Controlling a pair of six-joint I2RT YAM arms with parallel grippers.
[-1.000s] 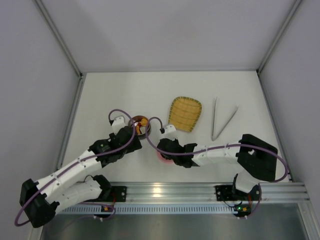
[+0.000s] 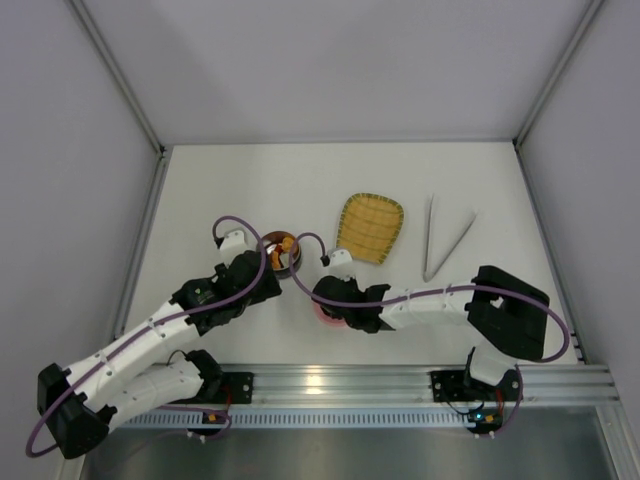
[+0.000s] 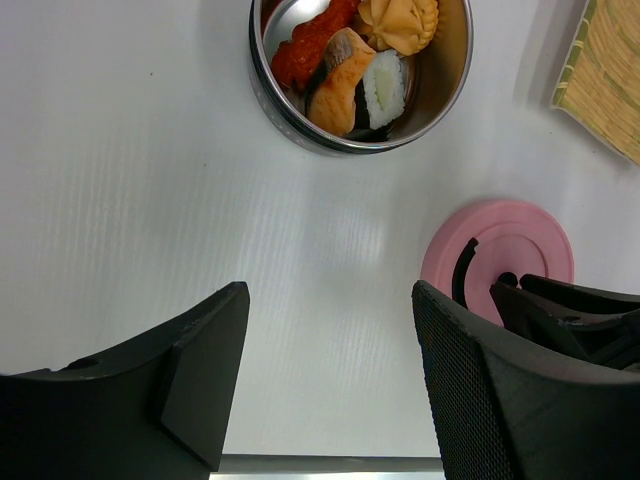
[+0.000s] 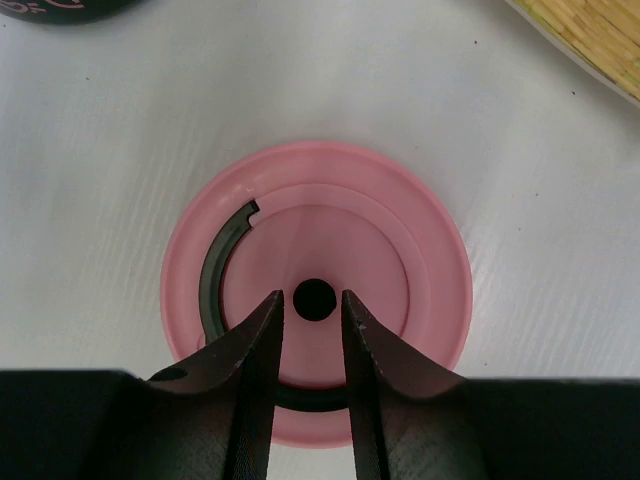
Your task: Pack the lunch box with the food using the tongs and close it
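In the left wrist view the round steel lunch box [image 3: 310, 135] stands uncovered at the top, with sushi [image 3: 338, 90], red meat [image 3: 315, 45] and a dumpling [image 3: 400, 22] inside. A pink round lid [image 4: 420, 230] lies flat on the table in the right wrist view, with a dark curved handle and a black spot at its centre. Over that centre is my right gripper, partly open, its two fingertips a narrow gap apart with nothing seen gripped. My left gripper hangs wide open and empty over bare table, in front of the box.
A yellow woven mat [image 2: 370, 228] lies behind the lid. Metal tongs [image 2: 428, 238] rest on the right side of the table, their two arms joined at the near end. The back of the white table [image 2: 290, 180] is clear.
My left arm has shifted slightly to the left over the last second. The right arm has stayed almost in place above the lid. Box, mat and tongs have not moved.
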